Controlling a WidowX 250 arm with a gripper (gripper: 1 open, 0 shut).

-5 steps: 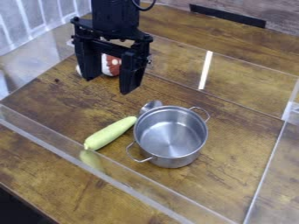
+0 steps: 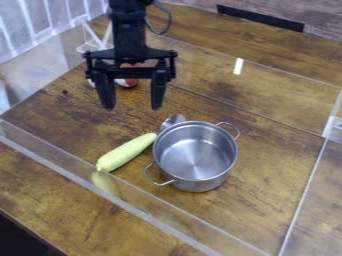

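Note:
My dark gripper (image 2: 128, 84) hangs open over the upper left of the wooden table, its two fingers spread apart with nothing seen between them. Lower down, a pale green elongated vegetable (image 2: 126, 151) lies diagonally. To its right stands a steel pot (image 2: 195, 157) with two wire handles, empty inside. A small silvery item (image 2: 173, 122) sits just behind the pot, too small to make out.
Partly hidden behind the gripper are a red and white object (image 2: 130, 73) and other items at the back left. Clear panels edge the work area. The table's right side (image 2: 274, 100) is mostly bare.
My gripper has moved back, away from the vegetable and pot, and appears smaller in view. The objects on the table have not visibly moved.

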